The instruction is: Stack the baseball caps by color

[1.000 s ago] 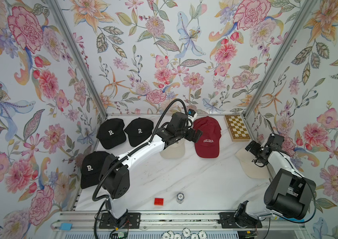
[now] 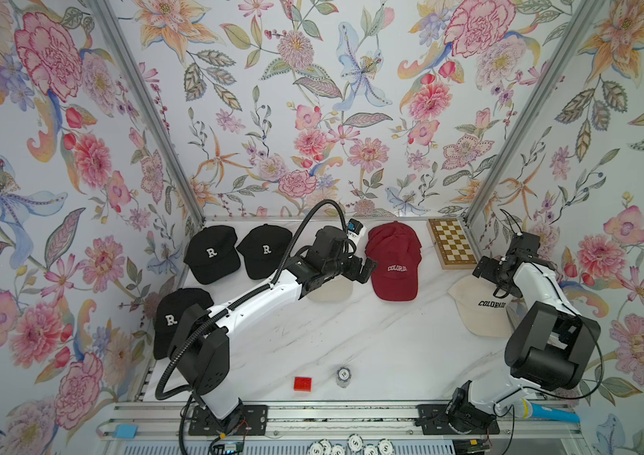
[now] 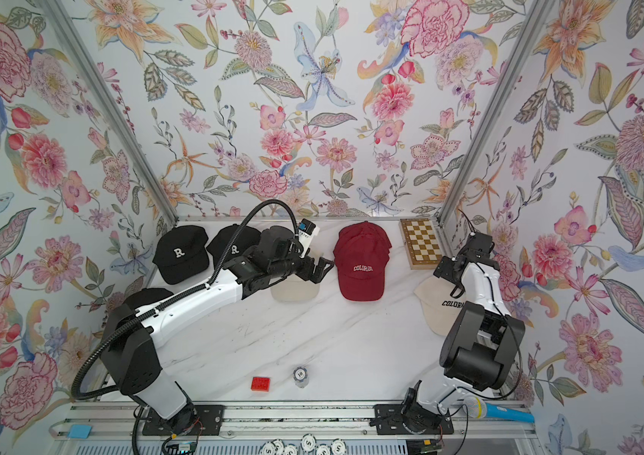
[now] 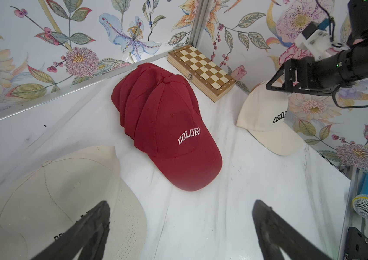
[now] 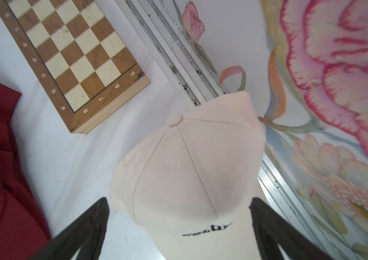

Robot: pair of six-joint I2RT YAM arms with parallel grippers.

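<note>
Several maroon caps point(image 4: 166, 117) are nested in one stack at the back middle. A cream cap point(image 5: 192, 169) lies by the right wall; over its crown my right gripper stands open, fingers to either side of it in the right wrist view. Another cream cap point(image 4: 58, 195) lies left of the maroon stack, mostly hidden under my left arm from above. My left gripper is open above it and to its right, nothing between the fingers. Three black caps lie apart at the left: one point(image 2: 212, 265), a second point(image 2: 261, 261) and a third point(image 2: 166, 307).
A wooden chessboard box point(image 2: 454, 242) stands at the back right, close to the cream cap. Near the front edge are a red box point(image 2: 303, 383) and a small grey round object point(image 2: 343, 376). The front right of the table is bare.
My left gripper has drawn back a little to the left from the maroon stack. The right gripper shifted slightly right and up over the cream cap. No cap has clearly moved.
</note>
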